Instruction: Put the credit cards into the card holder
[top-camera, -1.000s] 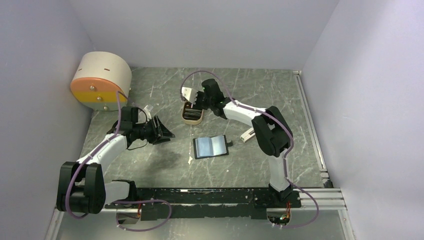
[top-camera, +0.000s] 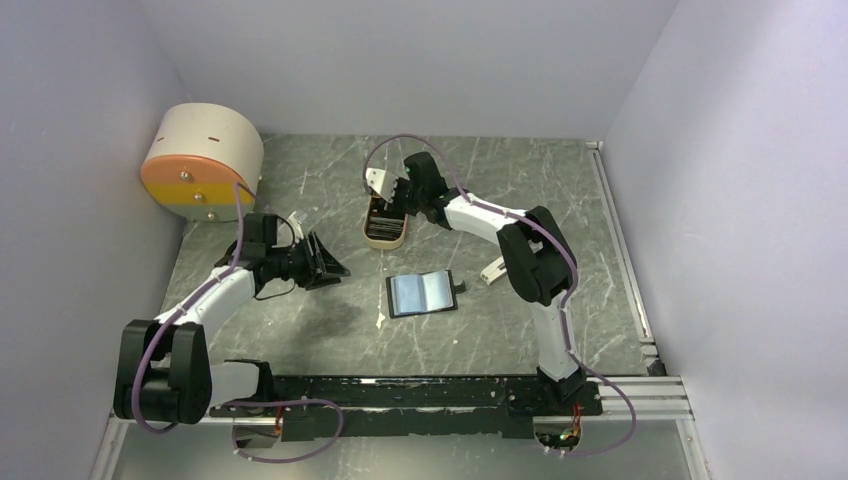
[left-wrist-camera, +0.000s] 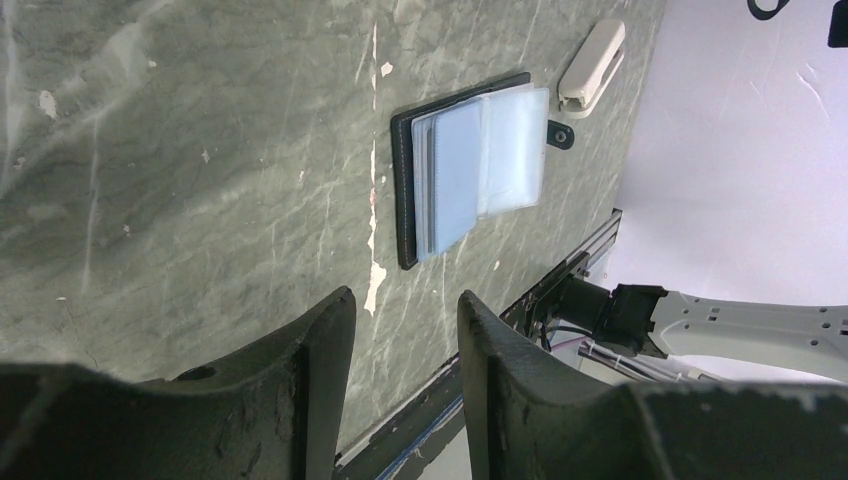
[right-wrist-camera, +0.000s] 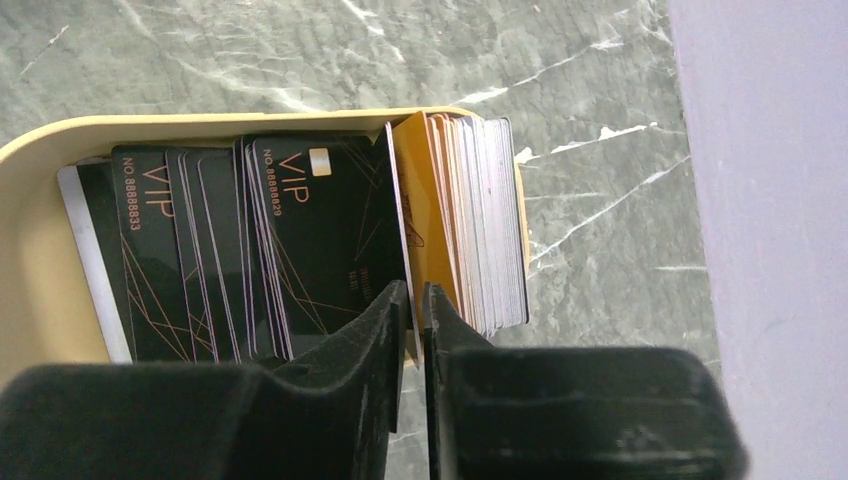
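An open card holder with clear sleeves lies at the front centre; the left wrist view shows it too. Behind it a beige box holds black VIP cards and an upright stack of pale and orange cards. My right gripper is over that box, shut, its tips at the thin edge of an upright card; whether it grips that card I cannot tell. My left gripper hangs open over the table left of the holder, nothing between its fingers.
A striped drawer cabinet stands at the back left. A small white object lies right of the holder, under the right arm. Walls enclose the back and sides; the table's back right is clear.
The right arm and gripper have risen or shifted slightly toward the back over the box. The left arm has not moved.
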